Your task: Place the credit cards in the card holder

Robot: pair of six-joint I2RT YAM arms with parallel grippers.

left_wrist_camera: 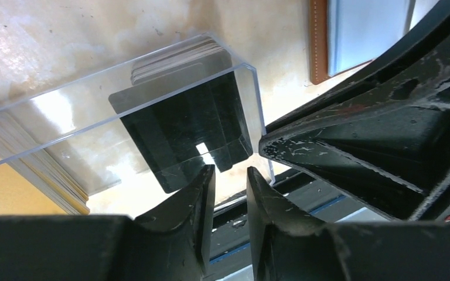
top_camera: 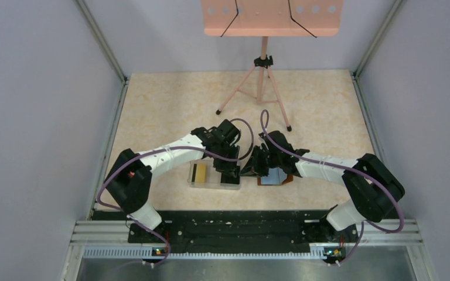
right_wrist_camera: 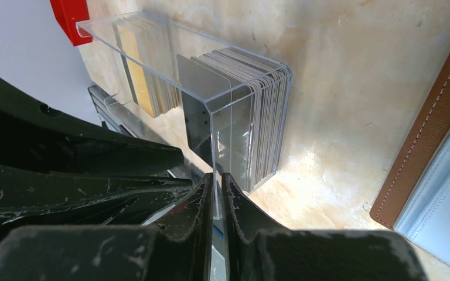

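A clear box [top_camera: 212,185] holds a stack of black-fronted cards [left_wrist_camera: 194,120] at its right end and gold-fronted cards [top_camera: 200,173] at its left end. In the left wrist view my left gripper is part open over the box near the black cards, its fingers apart with no card between them. My right gripper is at the box's right end, its fingertips close together around the clear corner wall; whether they press on it I cannot tell. To the right lies the brown card holder [right_wrist_camera: 420,137] with pale blue pockets [top_camera: 274,177].
A pink stand [top_camera: 262,82] stands on tripod legs at the back. The two grippers are close together over the box's right end. Bare table [top_camera: 170,111] lies behind the arms.
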